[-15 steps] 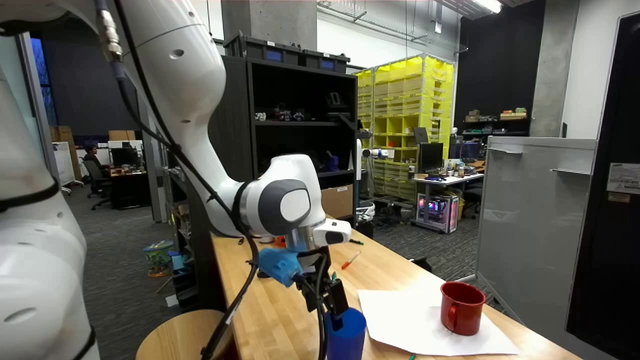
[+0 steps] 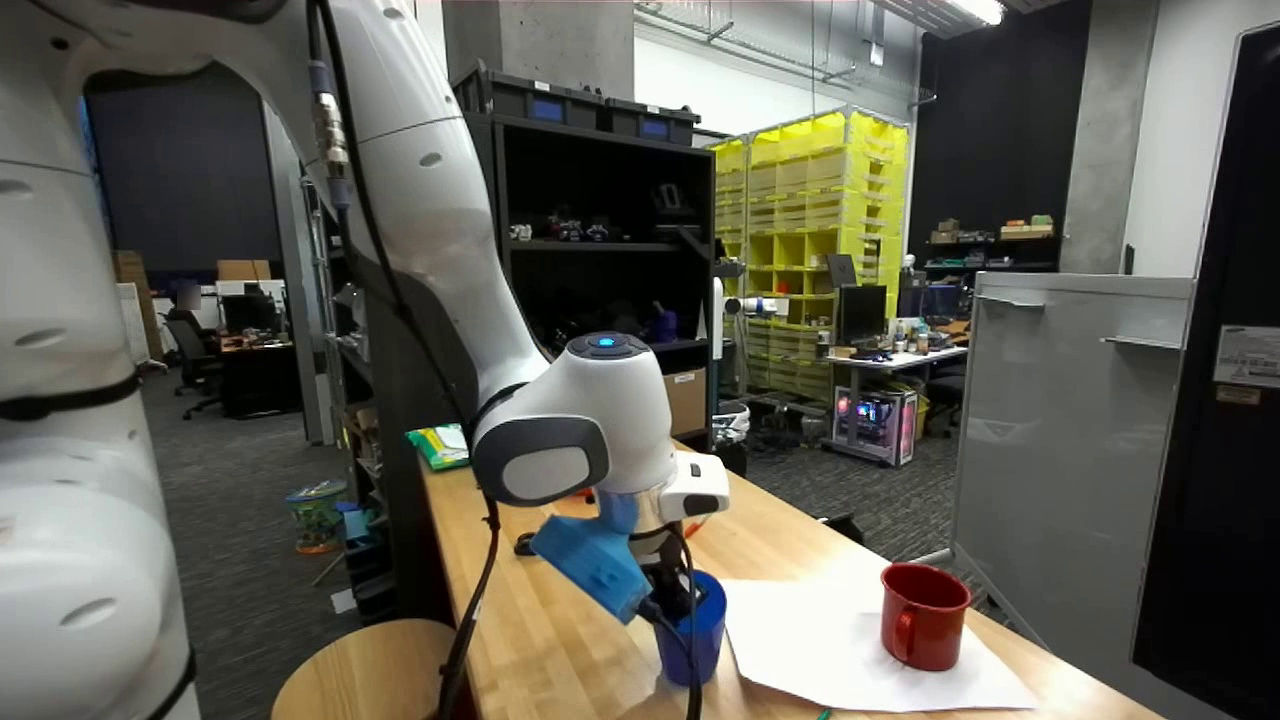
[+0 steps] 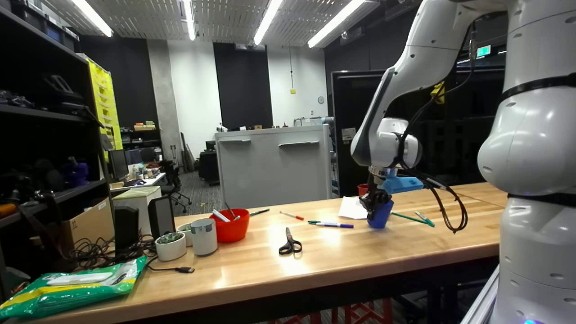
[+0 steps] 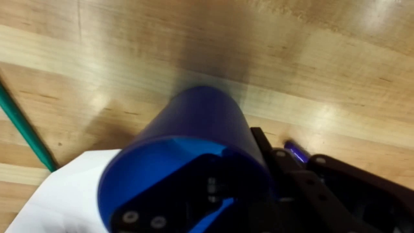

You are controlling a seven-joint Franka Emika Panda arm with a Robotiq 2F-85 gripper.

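Note:
A blue cup [image 2: 692, 636] stands at the near part of the wooden table, slightly tilted in exterior view 1. My gripper [image 3: 373, 200] is shut on its wall. In the wrist view one dark finger reaches inside the cup [image 4: 201, 112] and the other lies along its outside. Much of the cup's mouth is hidden behind the fingers. Whether its base touches the table, I cannot tell.
A red mug [image 2: 924, 618] stands on white paper [image 2: 816, 642] beside the cup. Around it lie a green pen [image 4: 25, 126] and a purple marker [image 3: 337, 224]. Scissors [image 3: 290, 243] and a red bowl [image 3: 233, 227] are farther along the table.
The cup has shifted up in exterior view 1, toward the far end of the table, and leans more. My gripper has turned and moved slightly right, lower over the cup.

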